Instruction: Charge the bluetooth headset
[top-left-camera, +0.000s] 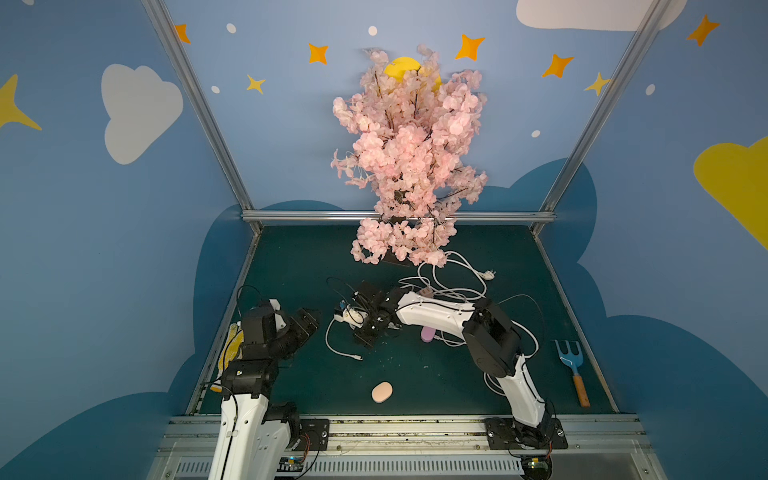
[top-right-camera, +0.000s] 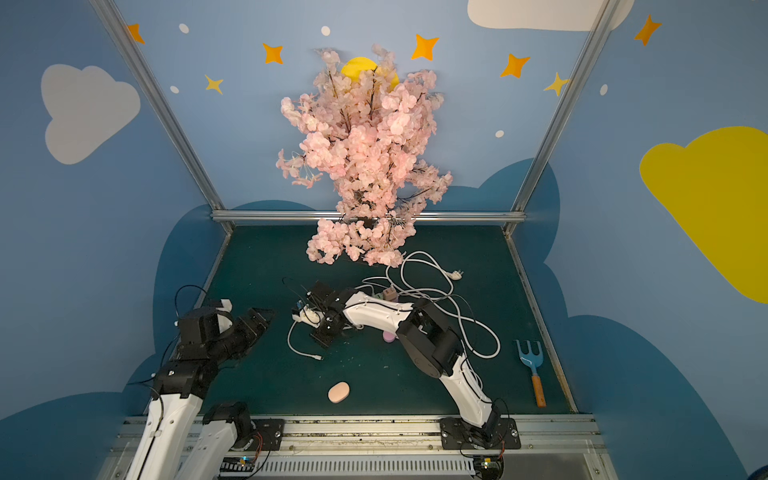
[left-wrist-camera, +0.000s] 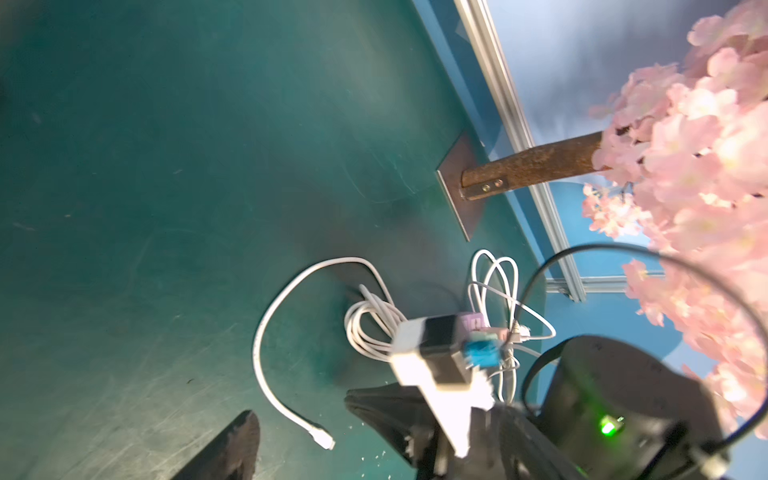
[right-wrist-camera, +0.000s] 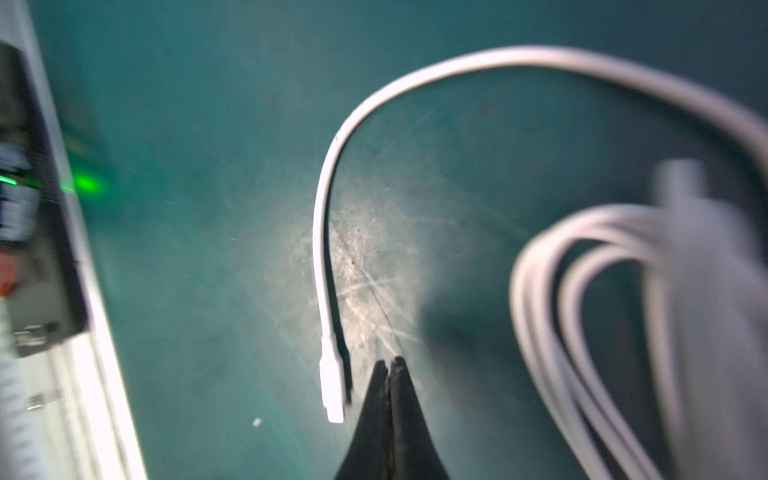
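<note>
In the right wrist view the white cable (right-wrist-camera: 321, 216) curves over the green table and ends in a small plug (right-wrist-camera: 331, 380). My right gripper is shut, its tips together with nothing between them; the plug lies outside, just left of the fingertips. A coiled part of the cable (right-wrist-camera: 552, 280) shows at the right. In the left wrist view my left gripper's fingers are wide apart, one finger (left-wrist-camera: 228, 448) left of the plug, with nothing held. A pale pink rounded case (top-left-camera: 382, 391), perhaps the headset's, sits alone near the table's front edge.
Behind the right arm lie a long white cord (top-left-camera: 456, 289) and a purple object (top-left-camera: 428, 333). A blue fork (top-left-camera: 570, 357) rests at the right edge, a yellow item (top-left-camera: 232, 352) at the left. The blossom tree (top-left-camera: 408, 160) stands at the back. Table around the pink case is clear.
</note>
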